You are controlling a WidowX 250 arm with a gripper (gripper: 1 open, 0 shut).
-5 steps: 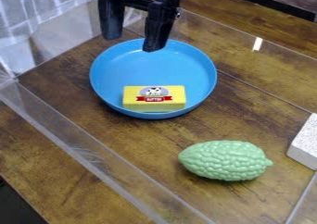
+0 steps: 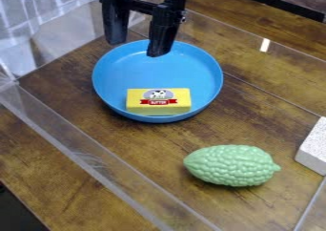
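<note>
My black gripper (image 2: 139, 38) hangs open over the back part of a round blue plate (image 2: 117, 71), its two fingers apart with nothing between them. A yellow butter box (image 2: 158, 102) with a cow label lies in the front part of the plate. A green bumpy bitter melon (image 2: 232, 166) lies on the wooden table to the lower right, apart from the plate.
A white block (image 2: 314, 147) sits at the right edge. Clear panels border the table on the left and along the front. Bare wood (image 2: 76, 168) shows to the lower left and right of the plate.
My gripper has shifted very slightly, a little downward in the view. The plate, butter box and melon have not moved.
</note>
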